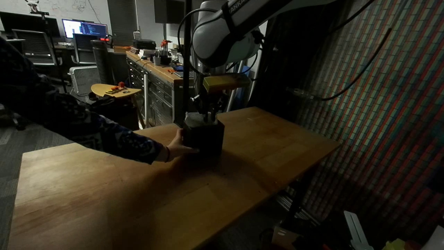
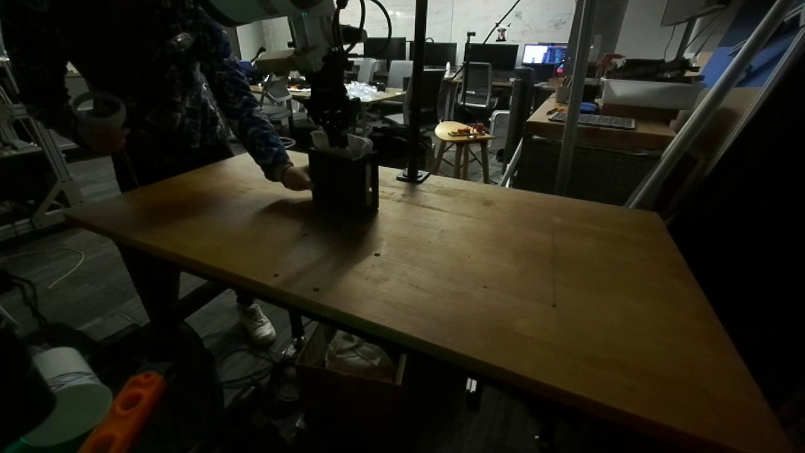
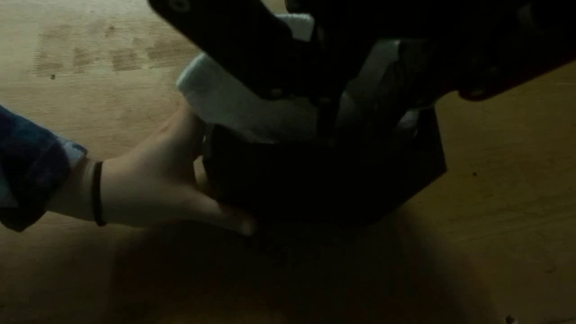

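A black box (image 1: 204, 139) with a whitish, soft-looking lining or cloth (image 2: 347, 146) at its top stands upright on the wooden table. A person's hand (image 1: 177, 146) is on its side. My gripper (image 1: 211, 117) points straight down at the box's mouth, its fingertips over or just inside the opening. In the wrist view, the dark fingers (image 3: 327, 116) show against the whitish material (image 3: 254, 105), spread apart. Nothing can be made out as held between them. The inside of the box is mostly hidden, and the light is too dim to tell whether the fingers touch the material.
The wooden table (image 2: 483, 249) is otherwise bare, with free room in front of the box and to its right in the second exterior view. A black upright post (image 2: 416, 98) rises at the table's far edge, close to the box. The person's sleeved arm (image 1: 112, 133) reaches across the table.
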